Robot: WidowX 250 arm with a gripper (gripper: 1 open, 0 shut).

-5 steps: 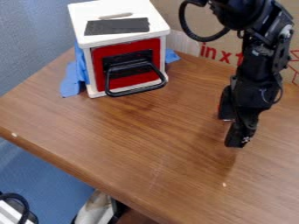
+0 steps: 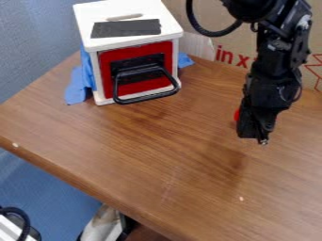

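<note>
My black gripper point(image 2: 261, 137) hangs over the right part of the wooden table, pointing down, low near the surface. Whether its fingers are open or shut is hard to see. Just behind it, partly hidden, a small red object point(image 2: 236, 116) shows at its left edge.
A white and red box point(image 2: 134, 38) with a black handle stands at the back left on a blue cloth point(image 2: 75, 88). A cardboard sheet with red print stands at the back right. The table's middle and front point(image 2: 151, 169) are clear.
The gripper has moved slightly right and toward the back, away from the front of the table. The red object behind it has come into view.
</note>
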